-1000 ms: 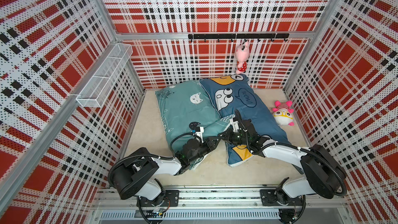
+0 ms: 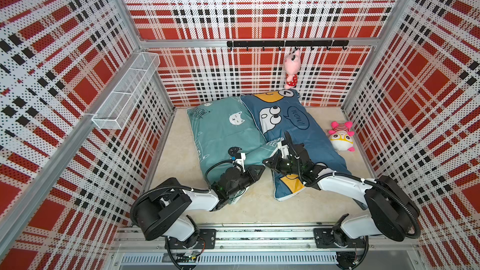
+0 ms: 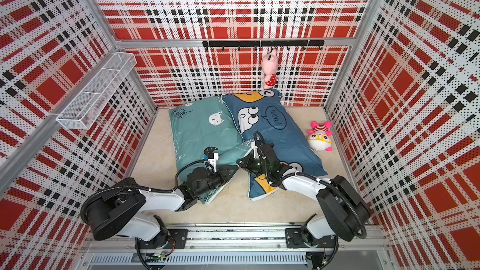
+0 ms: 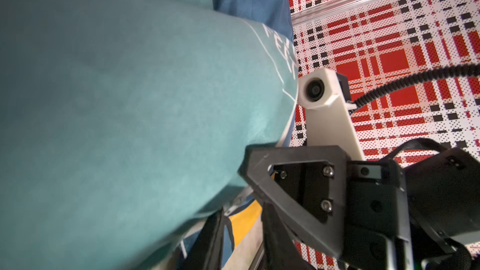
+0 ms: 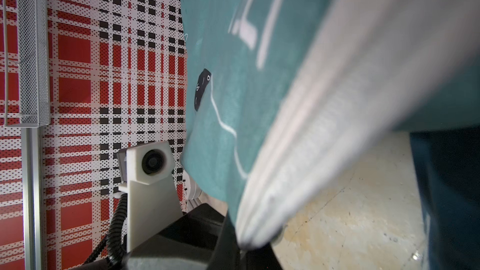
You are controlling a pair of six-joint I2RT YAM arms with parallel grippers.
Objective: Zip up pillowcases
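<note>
A teal pillowcase (image 2: 227,125) with cat prints lies left of a dark blue pillowcase (image 2: 315,135) with cartoon faces. My left gripper (image 2: 260,169) is at the teal case's front edge, fingers apart, with a zipper strip beside them in the left wrist view. My right gripper (image 2: 268,162) is just right of it, shut on the teal case's edge, where the white zipper band (image 5: 300,135) runs into its fingers in the right wrist view.
A plush toy (image 2: 342,140) lies at the right, a pink toy (image 2: 292,65) hangs at the back, and a wire basket (image 2: 125,92) is on the left wall. Bare table (image 2: 167,170) shows at left and front.
My grippers have drawn very slightly apart; otherwise the scene looks the same.
</note>
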